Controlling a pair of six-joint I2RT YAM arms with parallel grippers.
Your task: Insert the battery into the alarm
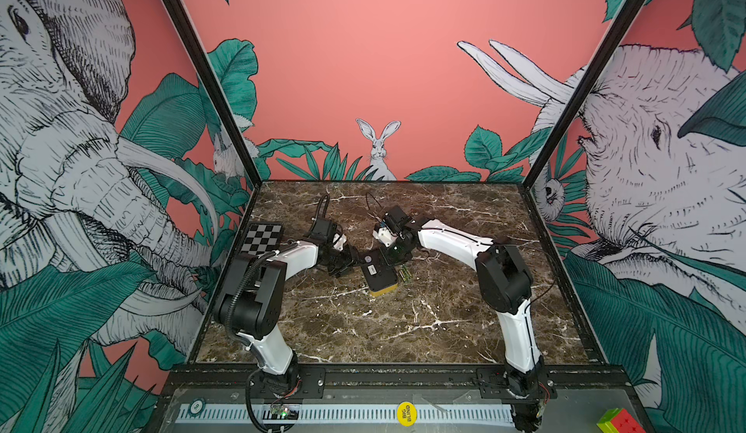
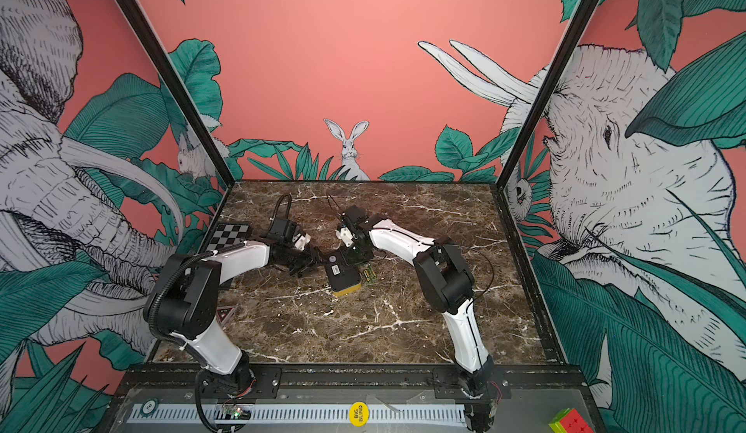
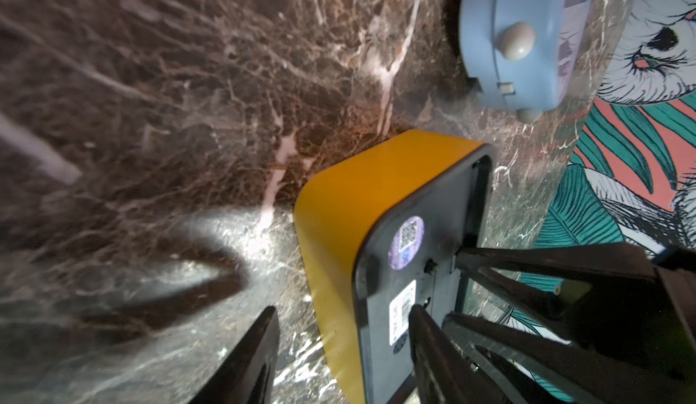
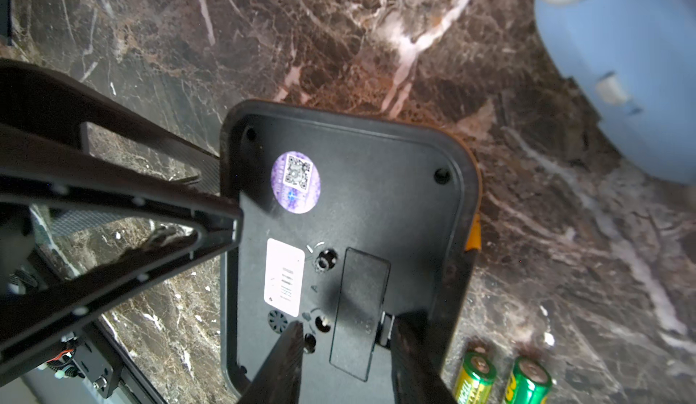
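The alarm lies face down, its black back up and its yellow side [image 3: 348,208] showing in the left wrist view. On its back a narrow rectangular battery cover [image 4: 360,313] sits in place, with a small metal latch beside it. My right gripper hovers over that cover, part open with nothing visible between its fingers. At the alarm's left edge my left gripper stands open; whether it touches the casing I cannot tell. Two green batteries [image 4: 475,375] lie on the table to the alarm's right.
A light-blue rounded object [image 3: 500,48] with a white knob stands near the alarm. A black-and-white checkered board [image 1: 262,238] lies at the far left. The marble table's front middle [image 1: 404,332] is clear.
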